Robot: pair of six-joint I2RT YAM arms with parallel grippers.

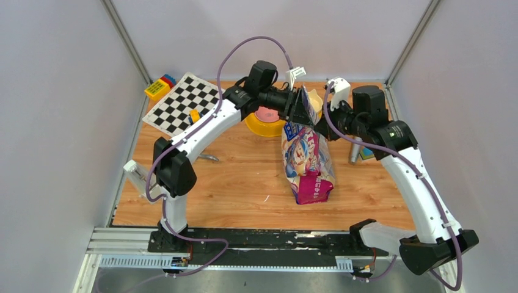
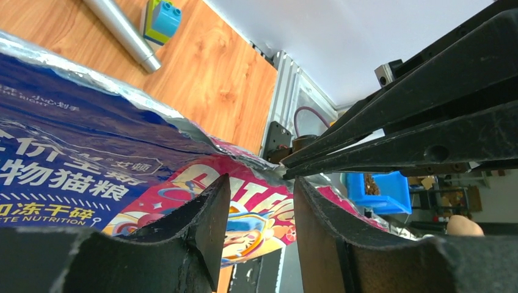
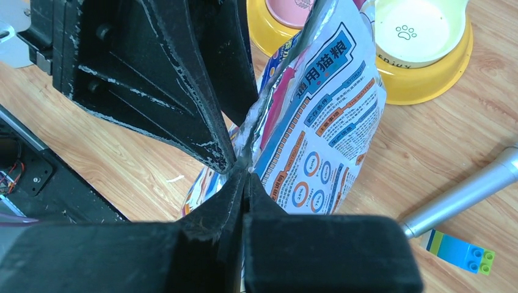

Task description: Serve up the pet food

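Observation:
An upright pet food bag point(image 1: 308, 171), with blue, pink and white printing, stands in the table's middle. My left gripper is at its crimped top, fingers part open below the silvery edge. My right gripper is shut at that top edge from the other side, in the right wrist view; any thin film between its tips is hard to make out. Behind the bag are yellow feeders, holding a pink bowl point(image 3: 284, 11) and a pale bowl point(image 3: 418, 33) with a paw print.
A metal cylinder point(image 3: 458, 192) and toy bricks point(image 3: 458, 250) lie right of the bag. A checkerboard point(image 1: 182, 107) is at the back left, beside a yellow toy point(image 1: 156, 90). The front-left table is mostly clear.

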